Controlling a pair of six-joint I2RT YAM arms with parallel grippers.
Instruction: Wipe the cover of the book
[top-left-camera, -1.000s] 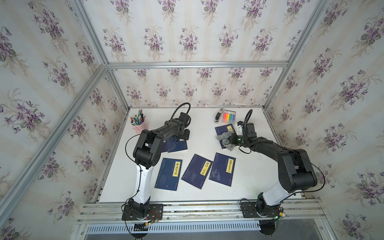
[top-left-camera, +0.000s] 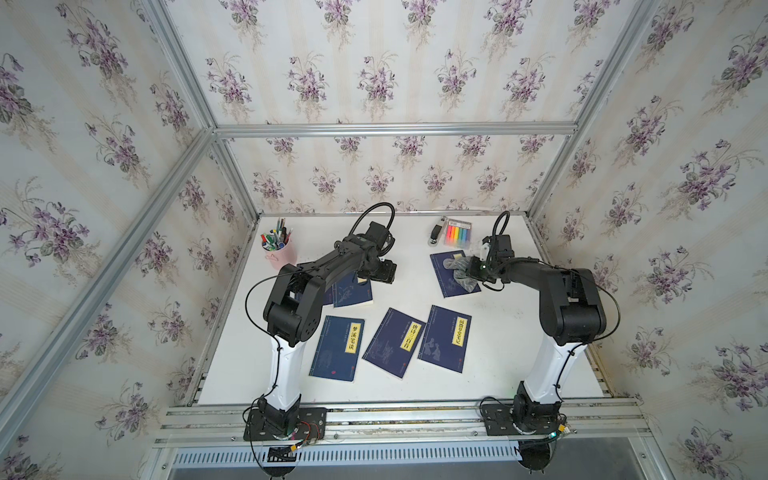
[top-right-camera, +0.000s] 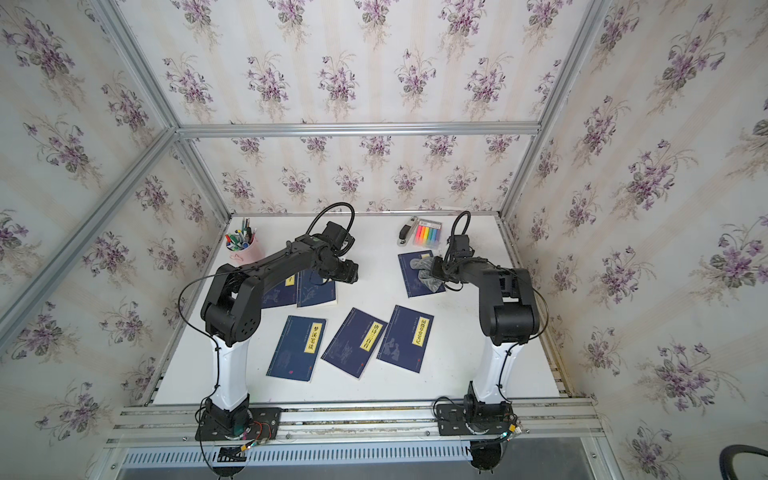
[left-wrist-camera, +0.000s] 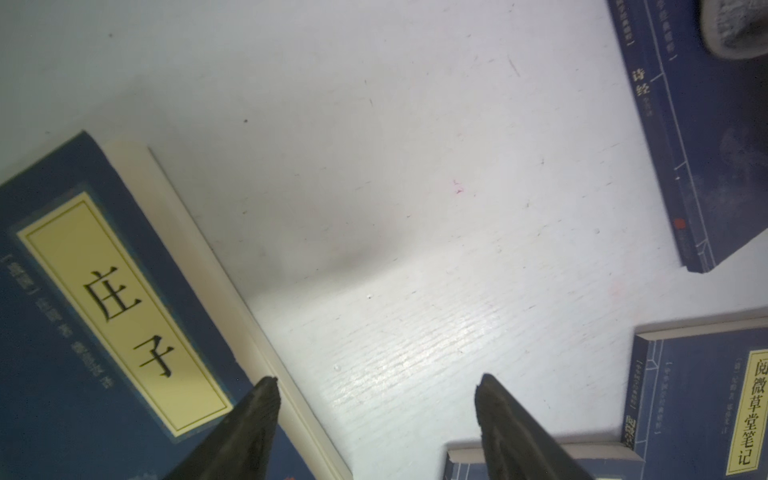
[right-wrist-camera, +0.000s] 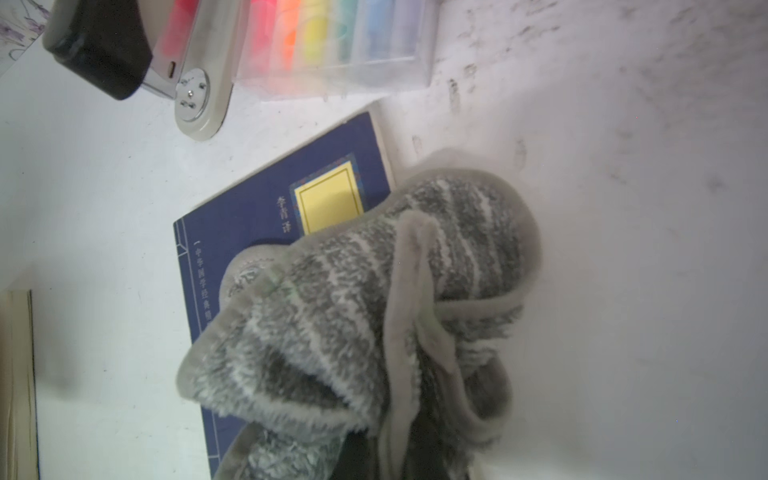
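Observation:
A blue book (right-wrist-camera: 264, 176) lies at the right middle of the table, partly covered by a grey striped fluffy cloth (right-wrist-camera: 312, 320). My right gripper (top-left-camera: 472, 268) is shut on the cloth, over the book's right part; its fingertips are largely hidden by the folds. My left gripper stands open above the table beside the book titled 庄子 (left-wrist-camera: 112, 336), with nothing between its fingers.
Three books (top-left-camera: 336, 348) lie along the front. A stapler (top-left-camera: 436, 232) and a box of highlighters (top-left-camera: 457, 233) stand behind the cloth, and a pink pen cup (top-left-camera: 278, 254) at back left. The table's centre is clear.
My right gripper has moved back and slightly up the book with the cloth, the arm straightening. My left gripper has shifted a little to the right.

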